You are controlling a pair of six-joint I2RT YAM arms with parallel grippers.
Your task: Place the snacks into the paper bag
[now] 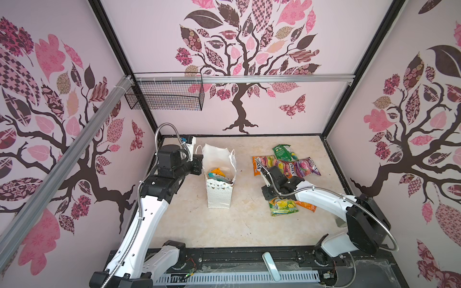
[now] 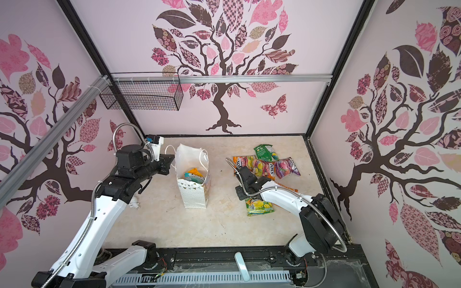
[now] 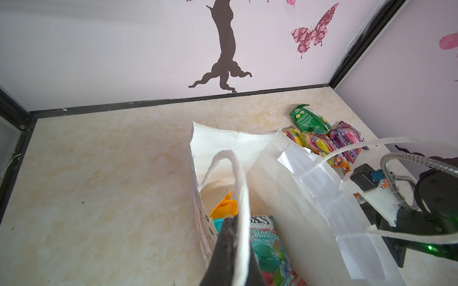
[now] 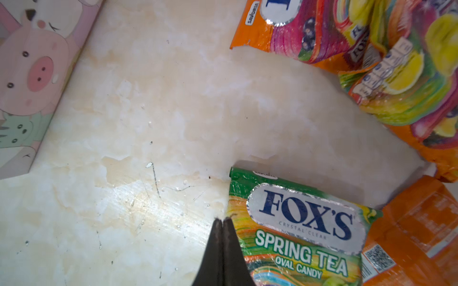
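The white paper bag stands open mid-left on the table, holding some snack packs. My left gripper is at the bag's top left, behind a handle in the left wrist view, shut with nothing visible between its fingers. My right gripper is shut and empty over the near-left edge of a green Spring Tea pack. An orange pack lies beside it. Behind are a green pack, colourful packs and a purple pack.
A wire basket hangs on the back left rail above the table. The front and far left of the table are clear. The snacks sit on the right half, near the right arm.
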